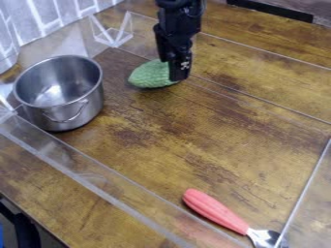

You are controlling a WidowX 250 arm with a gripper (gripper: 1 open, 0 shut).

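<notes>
My gripper (176,58), black, hangs at the top centre over a green, bumpy, oblong vegetable, its fingertips at or just above the vegetable's right part. Whether it is open, shut or holding the vegetable is unclear. A steel pot (58,82) stands at the left. A utensil with a red handle (214,208) and metal end lies at the lower right.
The wooden table (195,136) is clear in the middle. Transparent edges (104,184) run along the left, front and right sides.
</notes>
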